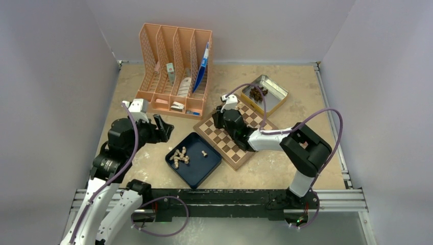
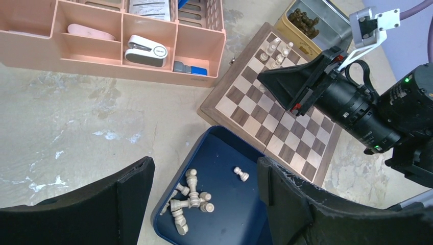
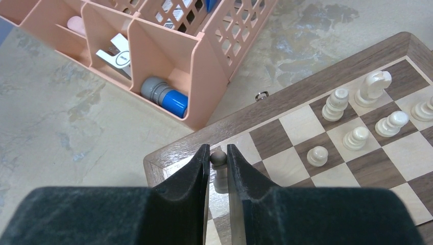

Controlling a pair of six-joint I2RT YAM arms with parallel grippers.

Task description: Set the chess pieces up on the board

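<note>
The wooden chessboard [image 1: 231, 149] holds several white pieces near its back corner, among them a white knight [image 3: 375, 86]. My right gripper is over the board's left part, its fingers closed around a white piece [image 3: 220, 181]. My left gripper stands open above the dark tray [image 2: 232, 214], with nothing between its fingers. In that tray lie a heap of white pieces [image 2: 193, 196] and a lone small piece [image 2: 241, 174].
A pink organizer [image 1: 173, 61] stands behind the board. A yellow-rimmed tin [image 1: 273, 97] with dark pieces is at the back right. Bare table surrounds the tray's left side.
</note>
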